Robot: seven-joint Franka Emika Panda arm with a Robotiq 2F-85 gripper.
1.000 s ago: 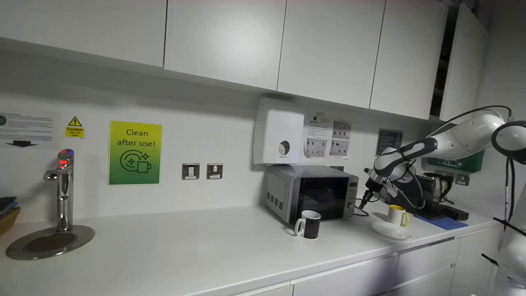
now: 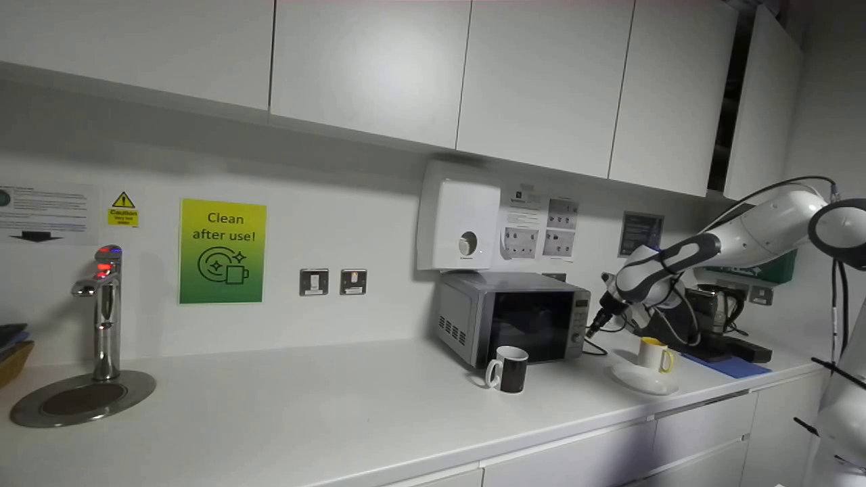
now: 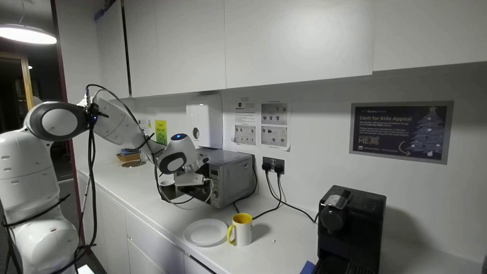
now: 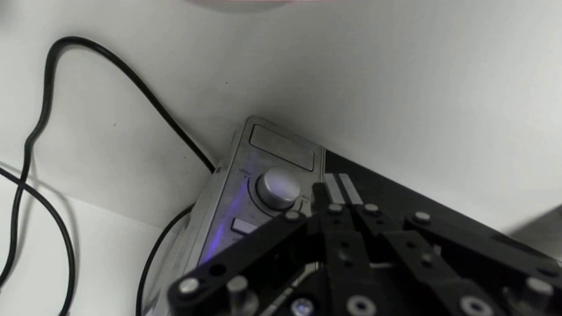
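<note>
The microwave (image 2: 519, 316) stands against the wall with its dark door closed. My gripper (image 2: 590, 333) is beside the right end of its front, close to the control panel (image 3: 215, 182). In the wrist view the gripper is shut, with nothing showing between its fingertips. A round silver knob (image 4: 278, 188) appears just left of the fingertips, and part of a button (image 4: 243, 227) lies below it. The black fingers hide the lower panel. Whether the tips touch the microwave I cannot tell.
A black and white mug (image 2: 513, 372) stands before the microwave. To its right are a white plate (image 3: 206, 232) and a white mug with a yellow inside (image 3: 243, 230). Black cables (image 3: 274, 198) run along the wall. A coffee machine (image 3: 351, 228) stands farther right; the left counter is largely clear.
My gripper has moved slightly left and up in exterior view 1, nearer the microwave's control panel. The microwave, mugs and plate have stayed where they were.
</note>
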